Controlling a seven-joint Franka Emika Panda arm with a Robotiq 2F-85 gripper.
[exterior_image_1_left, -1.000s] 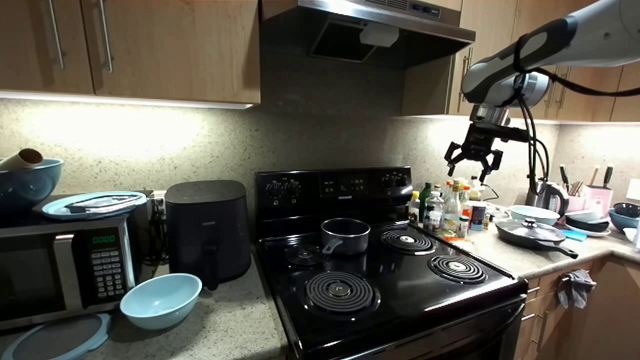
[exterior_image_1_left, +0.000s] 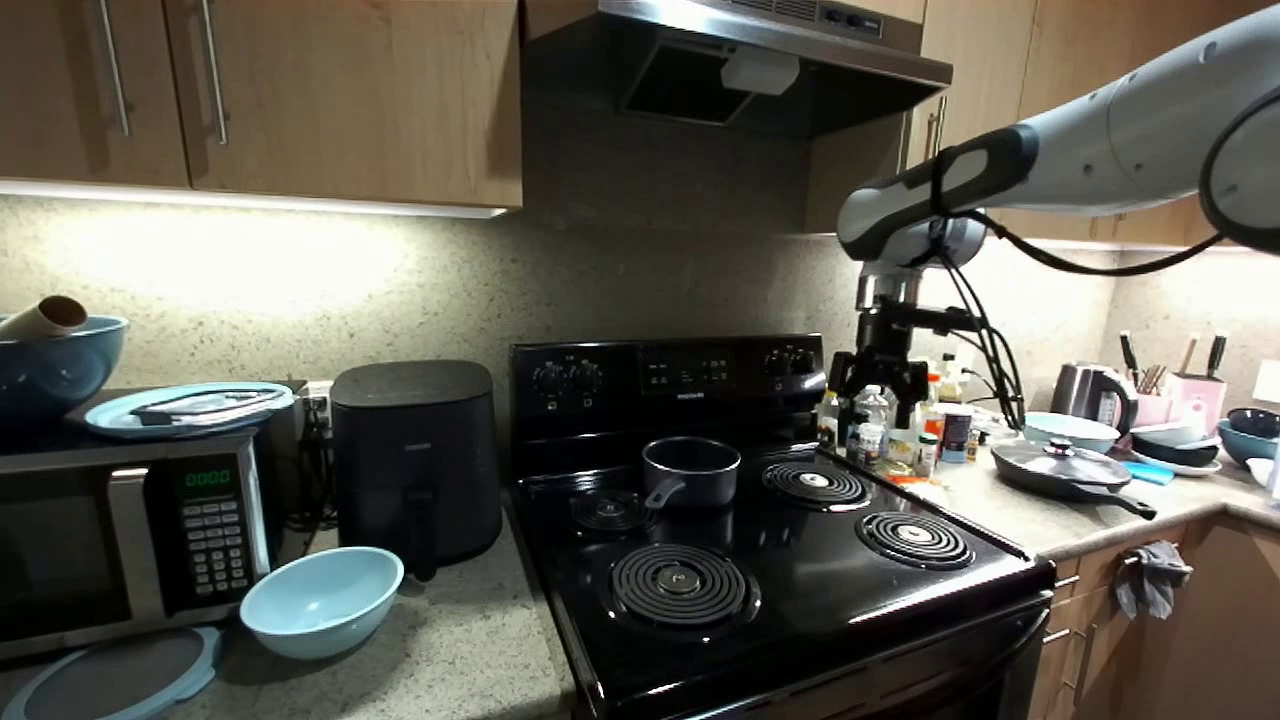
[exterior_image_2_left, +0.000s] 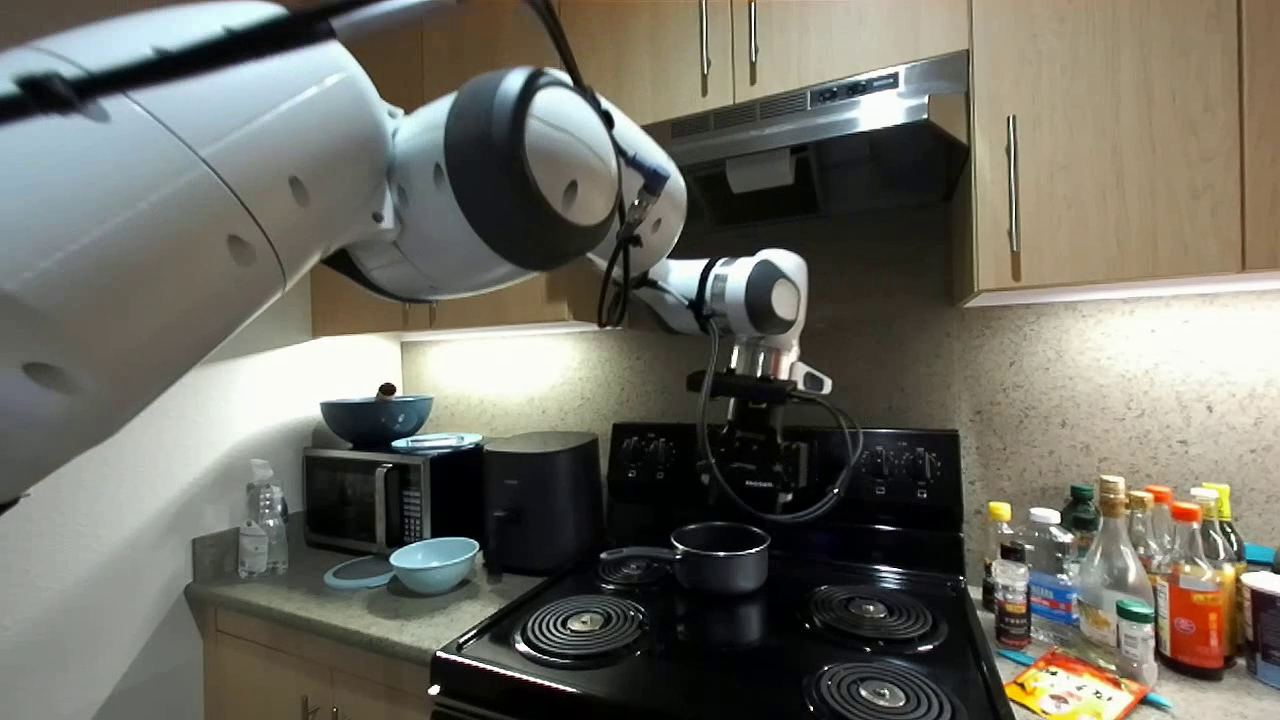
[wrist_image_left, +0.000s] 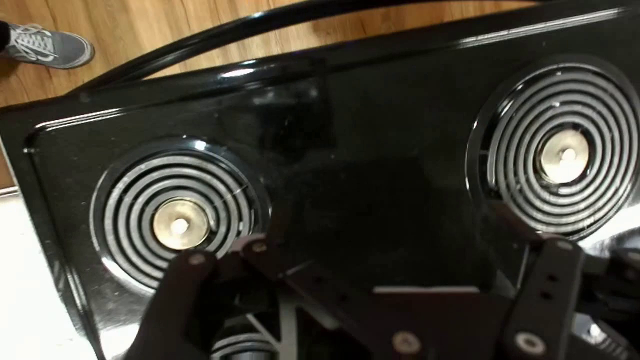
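My gripper (exterior_image_1_left: 882, 390) hangs pointing down over the right side of the stove in exterior view 1, in front of the bottles. In the wrist view the two fingers (wrist_image_left: 555, 264) stand wide apart, and only the black stovetop (wrist_image_left: 372, 180) shows between them. A dark saucepan (exterior_image_1_left: 690, 474) sits at the back of the stove, its handle (exterior_image_1_left: 665, 493) toward the front left in that view. Exterior view 2 has the gripper (exterior_image_2_left: 764, 474) above and in front of the saucepan (exterior_image_2_left: 721, 559) as seen from there, apart from it.
Coil burners (exterior_image_1_left: 680, 582) around the saucepan are bare. Several bottles (exterior_image_2_left: 1113, 576) crowd the counter beside the stove, near a lidded pan (exterior_image_1_left: 1058, 466). On the other side are a black air fryer (exterior_image_1_left: 414, 462), a light blue bowl (exterior_image_1_left: 321, 606) and a microwave (exterior_image_1_left: 132, 528). The range hood (exterior_image_1_left: 768, 54) hangs overhead.
The arm has swung left and lower in exterior view 1, bringing the open gripper from above the bottles toward the stove. The saucepan has not moved.
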